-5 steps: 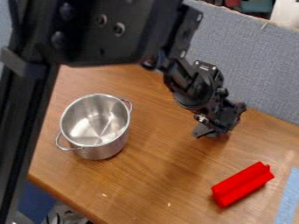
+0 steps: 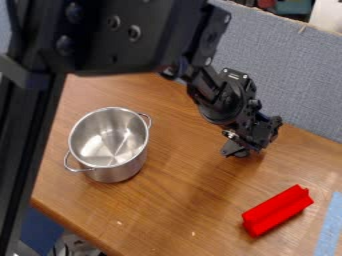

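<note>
A black robot arm reaches across the top of the view, with its gripper (image 2: 241,145) low over the wooden table (image 2: 181,200) at the centre right, near the grey back panel. Its fingers point down at the tabletop; no object shows clearly between them, and their gap is hard to make out. A steel pot (image 2: 110,143) with two handles stands upright to the left. A red block (image 2: 277,210) lies at the front right, apart from the gripper.
The grey padded panel (image 2: 294,70) runs along the table's back. A light blue strip (image 2: 331,222) lies at the right edge. The table between pot and red block is clear. The near left table edge drops to clutter below.
</note>
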